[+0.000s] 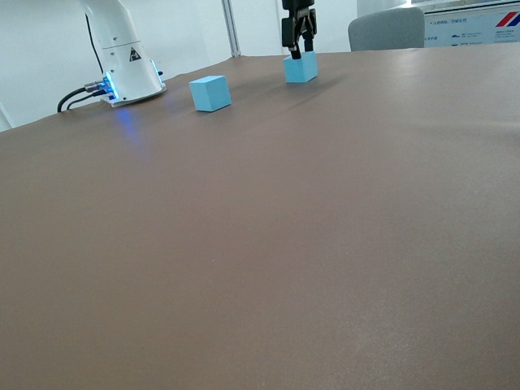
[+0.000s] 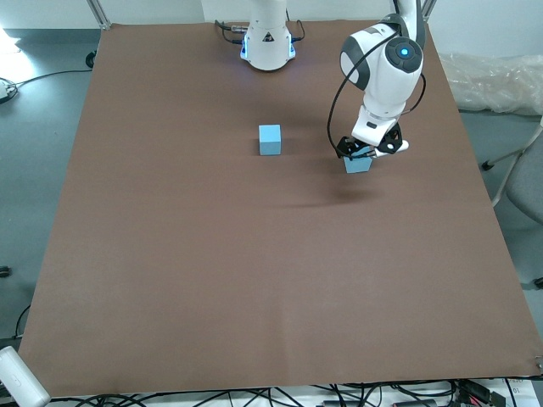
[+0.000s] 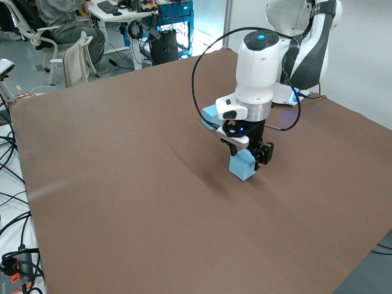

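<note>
Two light blue cubes rest on the brown table (image 2: 254, 254). The free one (image 2: 270, 140) is left of my gripper in the left view, also the nearer cube (image 1: 210, 93) in the top view. My gripper (image 3: 251, 158) points down at the other cube (image 3: 242, 165), its black fingers at the cube's top and sides; in the top view this cube (image 1: 301, 70) appears to sit on the table beneath them. Whether the fingers are closed on it I cannot tell.
A white robot base (image 2: 268, 44) with cables stands at the table's back edge. The large front part of the table is clear. A grey chair (image 2: 526, 182) stands beside the right edge.
</note>
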